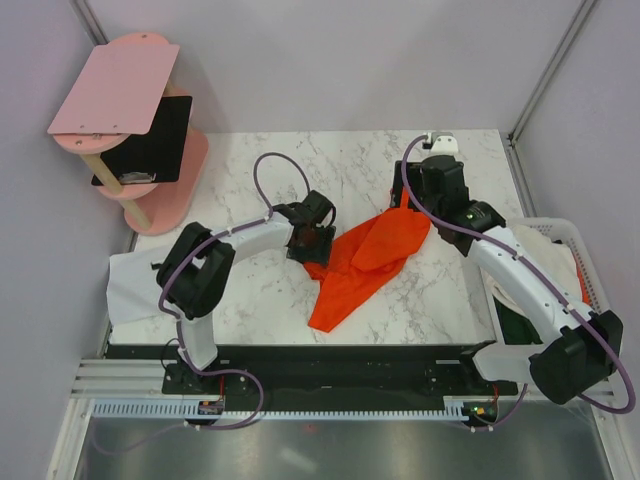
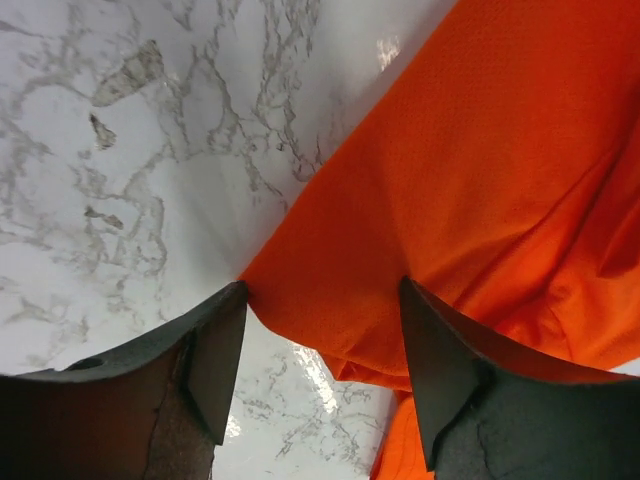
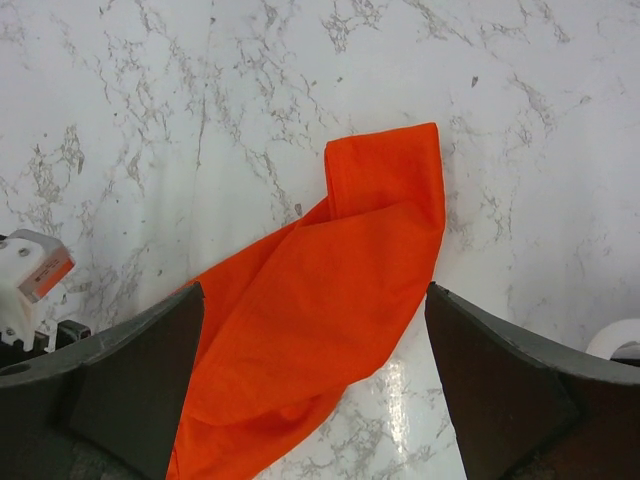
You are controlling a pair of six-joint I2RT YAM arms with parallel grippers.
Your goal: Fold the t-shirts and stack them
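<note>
An orange t-shirt (image 1: 365, 265) lies bunched and creased in the middle of the marble table, slanting from far right to near left. At its left corner is my left gripper, part open, with the shirt's corner (image 2: 330, 270) lying between its fingers; no grip shows. Above the far right end of the shirt, my right gripper stands open. From the right wrist view, the shirt's far end (image 3: 385, 165) is folded over, flat on the table, with nothing held between the fingers.
A white cloth (image 1: 140, 285) lies flat at the table's left edge. To the right stands a white basket (image 1: 565, 232) with a pale garment (image 1: 535, 265) inside. A pink shelf unit (image 1: 195, 165) occupies the back left corner. The back middle of the table (image 1: 345, 165) is bare.
</note>
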